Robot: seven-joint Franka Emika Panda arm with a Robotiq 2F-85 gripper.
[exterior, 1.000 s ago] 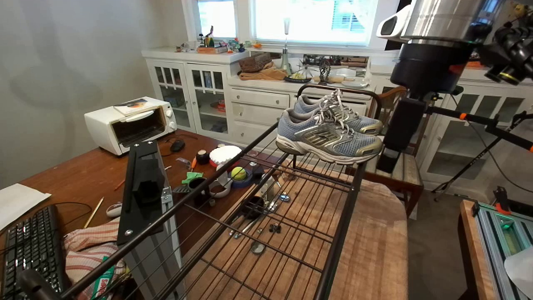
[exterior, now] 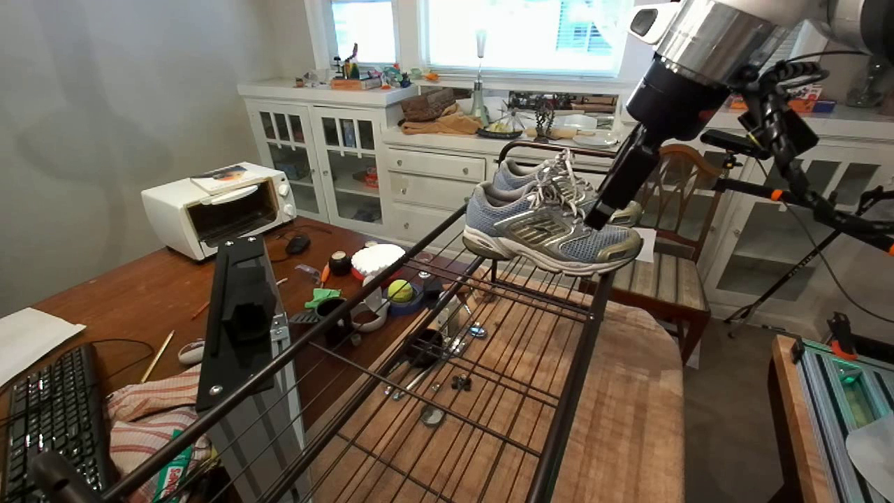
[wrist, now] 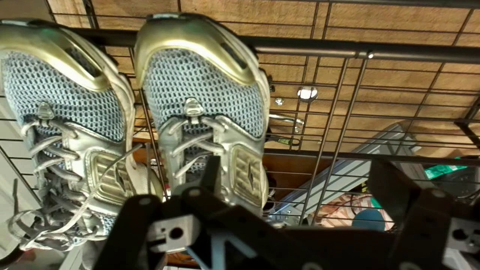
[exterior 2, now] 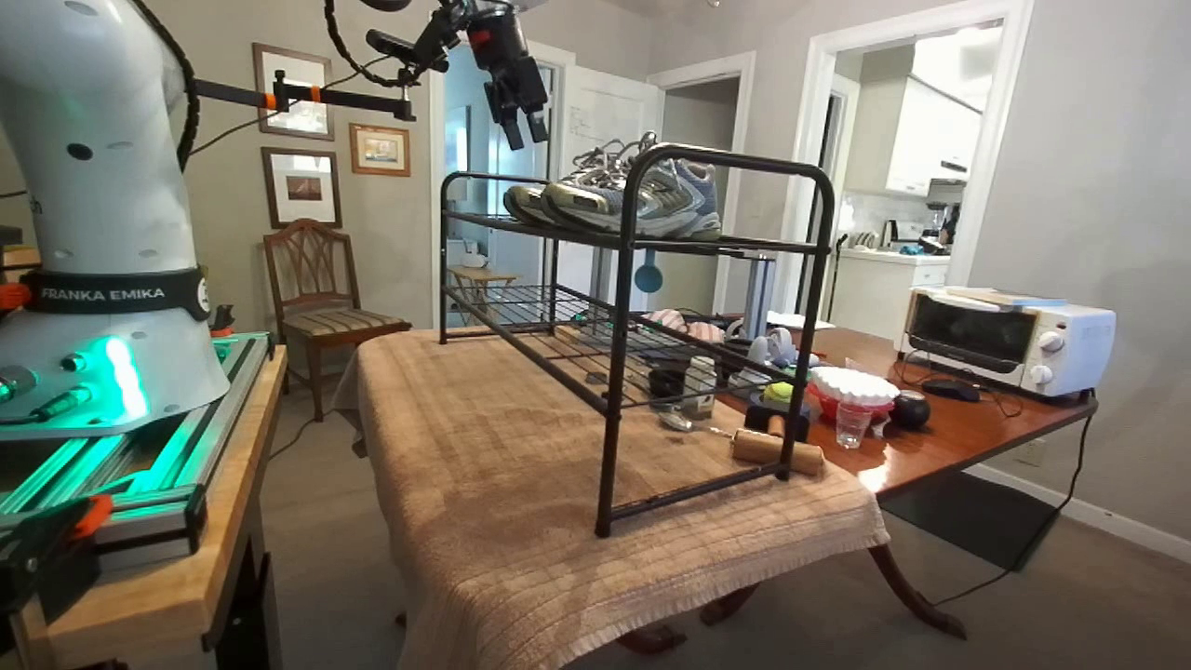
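Note:
Two grey-blue running shoes with gold toes stand side by side on the top shelf of a black wire rack (exterior 2: 726, 244). The nearer shoe (exterior: 545, 230) in exterior view 1 has its toe pointing toward the robot's side, and the other shoe (exterior: 515, 177) is partly hidden behind it. Seen from the wrist, one shoe (wrist: 204, 85) lies beneath the left finger and its mate (wrist: 67, 90) is farther left. My gripper (exterior 2: 525, 128) hangs above the shoes' toe ends, tilted, apart from them. Its fingers are spread wide with nothing between them.
The rack stands on a cloth-covered table (exterior 2: 469, 447), its top shelf bare beyond the shoes. Raised end bars (exterior 2: 737, 158) border the shelf. Below are a tennis ball (exterior: 400, 290) and small clutter; a white toaster oven (exterior: 222, 209) sits on the wooden table.
My gripper has risen and moved left in exterior view 1, from beside the toes to above them, and has tilted. The shoes and rack have not moved.

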